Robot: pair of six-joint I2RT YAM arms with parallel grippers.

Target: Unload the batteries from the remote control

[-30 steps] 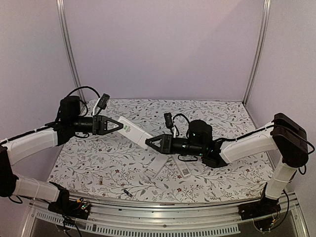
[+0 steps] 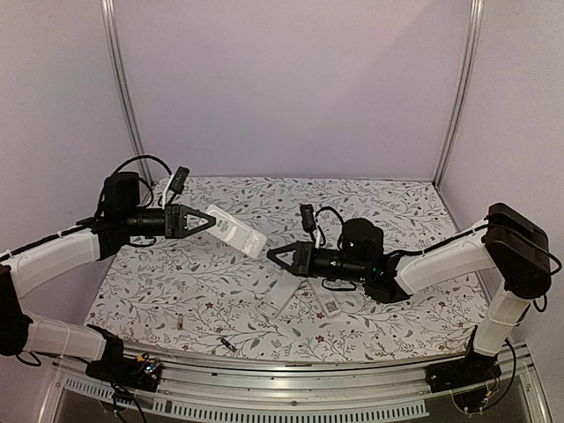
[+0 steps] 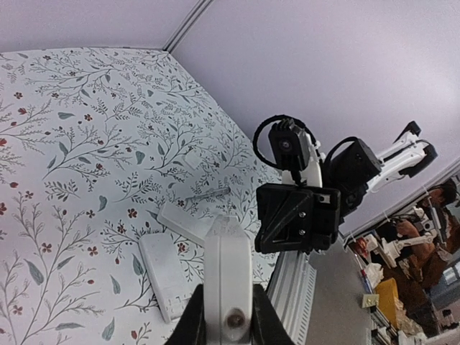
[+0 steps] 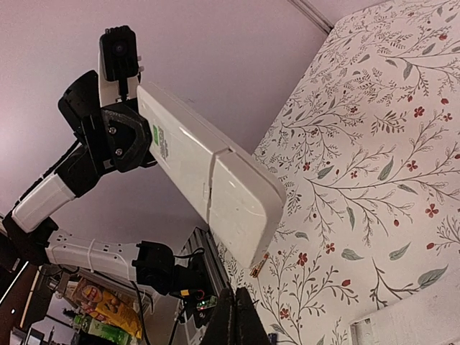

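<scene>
The white remote [image 2: 234, 231] is held up in the air by my left gripper [image 2: 203, 222], which is shut on one end of it. In the right wrist view its broad face [image 4: 208, 172] shows a seam across it near the free end; in the left wrist view it is seen end-on [image 3: 227, 280]. My right gripper [image 2: 276, 254] is shut with nothing showing between its fingers, just beside and apart from the remote's free end. Two small batteries lie on the table at the front left, a light one [image 2: 180, 322] and a dark one [image 2: 228, 343].
Two pale flat objects [image 2: 278, 300] [image 2: 325, 300] lie on the floral table below the right gripper. The back of the table and its left middle are clear. The metal rail [image 2: 282, 379] runs along the front edge.
My right gripper has drawn slightly away from the remote's end, towards the right and down in the top view. Its fingers went for the remote's free end but closed on nothing, and the remote stayed in my left gripper. The remote has shifted slightly with my left gripper, still held in it.
</scene>
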